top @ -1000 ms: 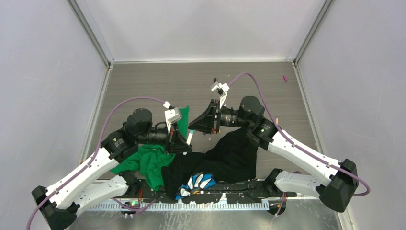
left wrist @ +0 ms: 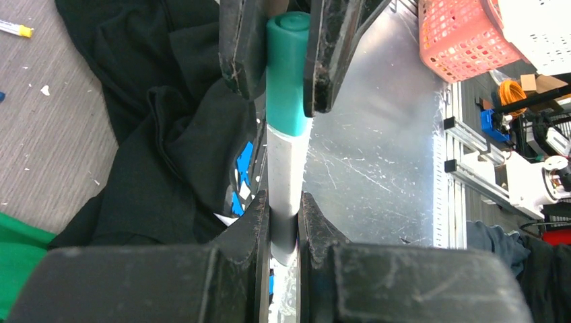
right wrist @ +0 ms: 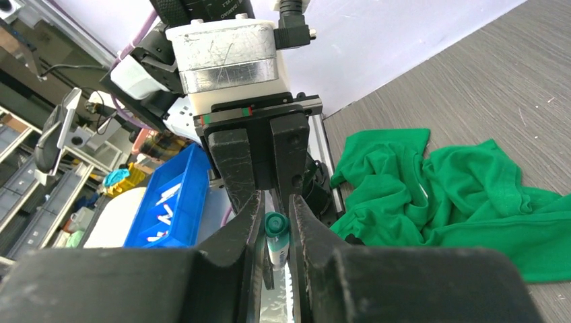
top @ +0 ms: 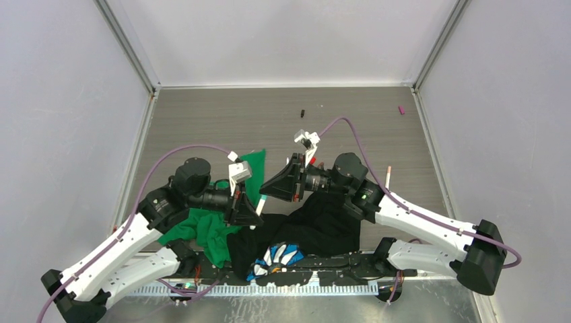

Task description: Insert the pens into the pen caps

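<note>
A white pen stands between my two grippers, with a teal cap over its upper end. White barrel and cap meet in line in the left wrist view, and no gap shows. My left gripper is shut on the barrel near its lower end. From above, my right gripper is shut on the teal cap, its fingers on either side of it. The cap's round end shows between the right fingertips in the right wrist view.
Green cloth and black cloth lie below the grippers. On the table are a black cap, a pink cap and, beside the right arm, a pen. A blue bin holds several pens.
Both grippers have moved slightly left and toward the front edge, carrying the pen and teal cap with them. Both have stayed shut. A red item now shows behind the right gripper.
</note>
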